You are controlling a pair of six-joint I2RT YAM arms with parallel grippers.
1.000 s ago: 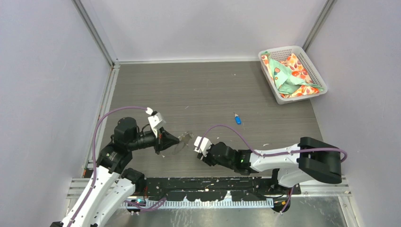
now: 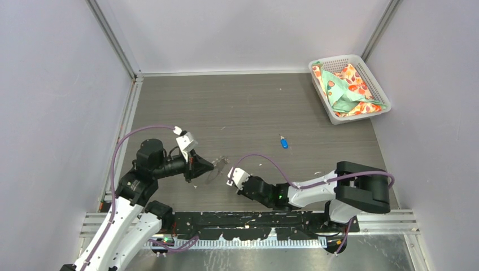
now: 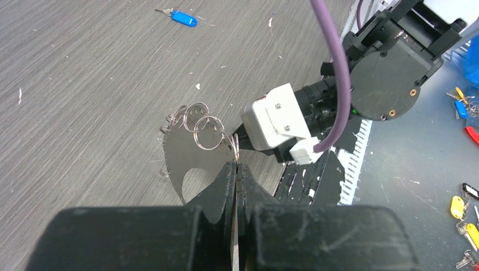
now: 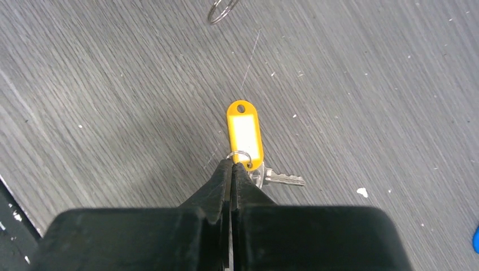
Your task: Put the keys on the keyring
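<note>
My left gripper is shut on the keyring point(image 3: 178, 147), a thin grey metal plate with several wire rings along its curved edge. It is held above the table. In the right wrist view a yellow tag point(image 4: 245, 132) appears in front of my right gripper, with a small ring and a silver key point(image 4: 284, 179) at its near end. The right gripper is shut; its tips overlap the tag's ring, and I cannot tell whether they pinch it. A blue key tag point(image 2: 283, 142) lies on the table, its key point(image 3: 165, 11) beside it.
A white basket point(image 2: 361, 117) with patterned cloth stands at the back right. More tagged keys point(image 3: 460, 206) are at the right edge of the left wrist view. The back left of the table point(image 2: 214, 101) is clear.
Over the last second the right arm has shifted left, its gripper ending slightly lower in the top view. The left arm and keyring look unmoved.
</note>
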